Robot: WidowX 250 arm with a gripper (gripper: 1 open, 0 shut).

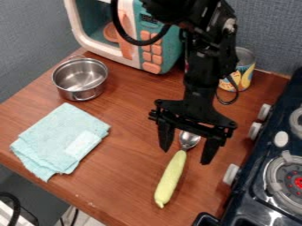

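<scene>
My black gripper [186, 149] hangs open over the wooden table, its fingers apart above a silver spoon-like object [189, 139] and the upper end of its pale yellow, elongated handle [170, 180]. Nothing shows held between the fingers; the metal object is partly hidden by the gripper.
A steel pot [79, 79] and a folded light-blue cloth [59, 139] are on the left. A toy microwave [151, 55] and a can [245, 68] stand behind. A black stove [278, 177] borders the right. The wooden table [118, 190] has bare space around the spoon-like object.
</scene>
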